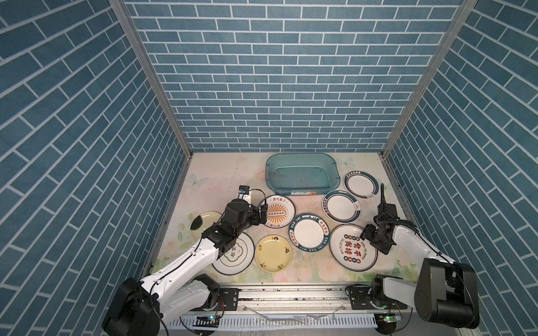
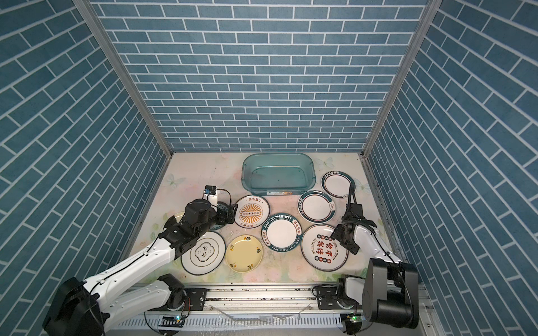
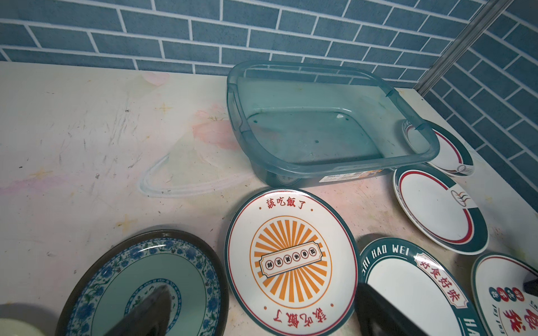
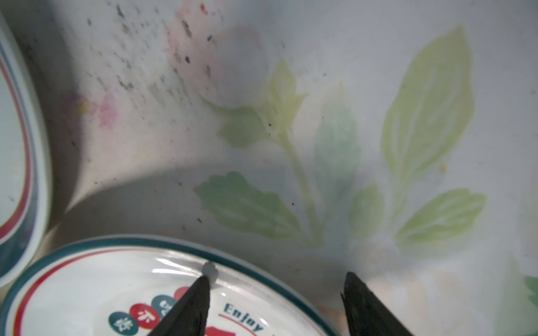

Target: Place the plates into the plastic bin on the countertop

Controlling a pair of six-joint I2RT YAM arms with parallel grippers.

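Observation:
An empty teal plastic bin [image 1: 301,189] stands at the back of the counter. My right gripper is at the upper right edge of the white plate with red characters [image 1: 352,249]. Its fingers stand apart, one above the plate and the other beyond the green rim; contact cannot be told. My left gripper is open, its blurred fingers on either side of the sunburst plate [image 3: 292,263] in the left wrist view, nothing held. A blue-patterned plate [image 3: 151,285] lies left of that, mostly hidden by the arm from above.
Green-rimmed plates [image 1: 341,206] lie right of the bin and in the middle [image 1: 309,232]. A yellow plate [image 1: 273,253] and a black-rimmed white plate [image 2: 203,253] sit near the front. The counter's back left [image 1: 224,170] is clear.

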